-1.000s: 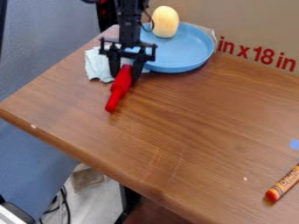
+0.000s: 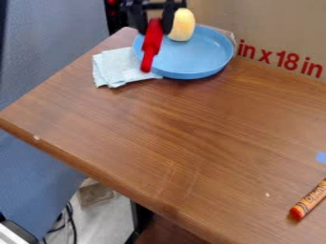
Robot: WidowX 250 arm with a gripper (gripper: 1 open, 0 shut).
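A long red object (image 2: 152, 45) hangs from my gripper (image 2: 154, 13) at the top of the view, over the left part of the blue plate (image 2: 196, 60). The gripper is dark and cut off by the top edge; its fingers appear to hold the red object's upper end. A pale yellow oval object (image 2: 184, 25) is at the back of the plate, just right of the gripper. A folded pale cloth (image 2: 117, 68) lies left of the plate.
A crayon-like orange stick (image 2: 308, 198) lies at the table's right edge, with a small blue piece (image 2: 319, 157) above it. A cardboard box (image 2: 283, 29) stands behind. The wooden table's middle (image 2: 192, 133) is clear.
My gripper has risen toward the back, carrying the red object up from the table in front of the cloth to over the plate.
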